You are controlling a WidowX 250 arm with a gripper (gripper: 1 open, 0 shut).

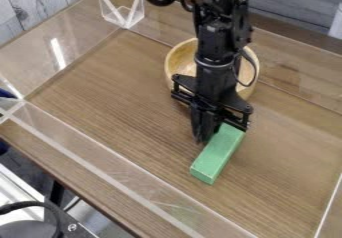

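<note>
My black gripper [206, 128] reaches down from the top centre, its tips low at the upper-left end of a green rectangular block [218, 156] on the wooden table. Its fingers look close together; whether anything is between them cannot be made out. Behind the arm sits a tan round bowl [183, 61], partly hidden by it.
A clear plastic holder [122, 10] stands at the back left. The table [107, 112] is bare to the left and right. A black cable [27, 210] lies beyond the table's edge at the lower left.
</note>
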